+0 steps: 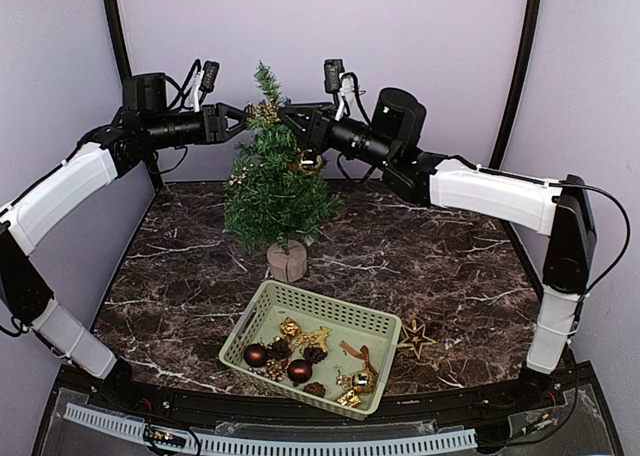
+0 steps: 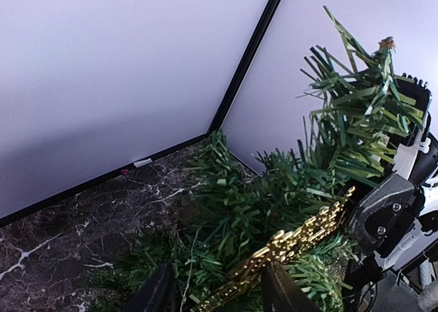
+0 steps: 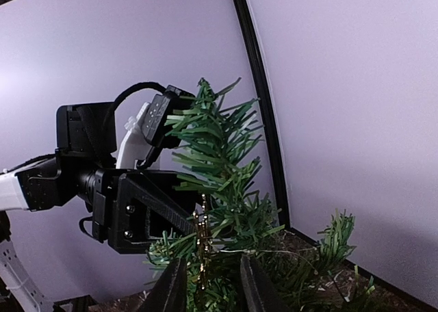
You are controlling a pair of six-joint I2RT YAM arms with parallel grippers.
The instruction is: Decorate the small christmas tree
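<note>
The small green tree (image 1: pixel 282 201) stands in a burlap base (image 1: pixel 287 263) at the back middle. A gold glittery ornament (image 2: pixel 308 233) sits across its upper branches, and a gold bauble (image 1: pixel 309 162) hangs lower right. My left gripper (image 1: pixel 242 118) is at the upper left of the tree, its fingertips beside the gold ornament, part open. My right gripper (image 1: pixel 287 118) reaches into the treetop from the right, its fingers apart at the bottom of its wrist view. Foliage hides whether either holds anything.
A pale green basket (image 1: pixel 235 331) with baubles, pine cones and gold ornaments lies at the front. A gold star (image 1: pixel 416 338) lies right of it. The marble table (image 1: pixel 170 276) is otherwise clear, with walls at back and sides.
</note>
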